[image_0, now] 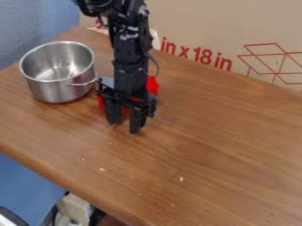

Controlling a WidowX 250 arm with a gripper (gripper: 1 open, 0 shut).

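My black gripper (125, 113) is low over the wooden table (200, 159), its fingers around or just in front of a red object (151, 85) that is mostly hidden behind it. Whether the fingers are shut on it cannot be told. Just left of the gripper stands a steel pot (56, 74) with a wire handle on its side.
A cardboard panel (224, 40) with red print stands along the back. A blue surface (35, 185) lies past the table's left edge. The right and front of the table are clear.
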